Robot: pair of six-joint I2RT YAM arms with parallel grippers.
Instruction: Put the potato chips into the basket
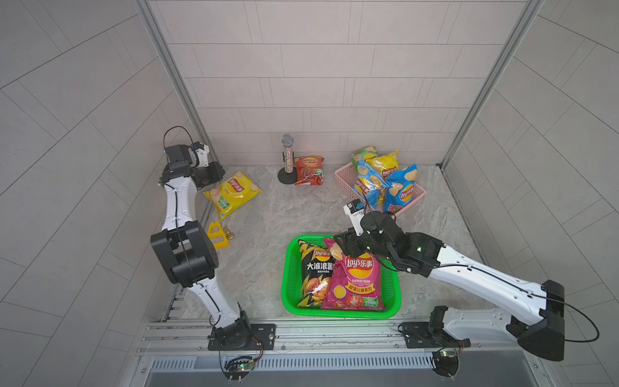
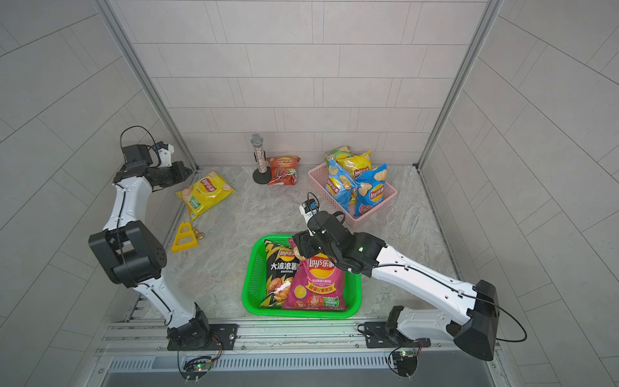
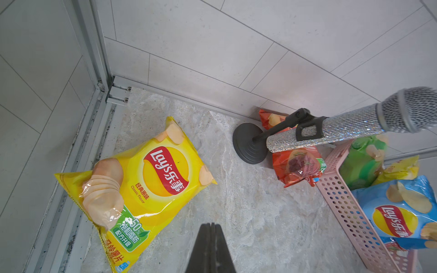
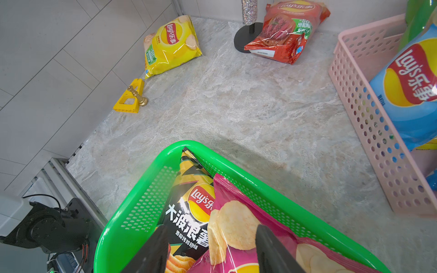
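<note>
A yellow chips bag lies flat on the table at the far left, by the metal rail. My left gripper is raised above the table with its fingers together and nothing between them; the bag is clear of it, off to the left in the left wrist view. The green basket at the front holds a black chips bag and a pink chips bag. Over these bags hangs my right gripper, its fingers spread apart and empty. At the back, a red chips bag lies to the right of the microphone.
A microphone on a round stand rises in front of the back wall. The pink basket at the back right holds several chips bags. A yellow triangular frame and a small brass piece lie at left. Mid-table is clear.
</note>
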